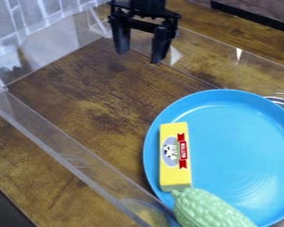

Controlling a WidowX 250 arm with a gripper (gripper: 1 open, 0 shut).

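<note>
My black gripper [141,44] hangs at the top centre of the camera view, fingers pointing down and spread apart, with nothing seen between them. It is over the bare wooden surface, well apart from the blue plate [240,142] at the lower right. On the plate lies a yellow box [176,173] with a cartoon face and red label, and a green bumpy corn-shaped item [209,213] at the bottom edge.
Clear plastic walls [74,164] border the wooden floor [85,97] at left, front and back. A metal object at the right edge is partly hidden behind the plate. The left and middle floor is bare.
</note>
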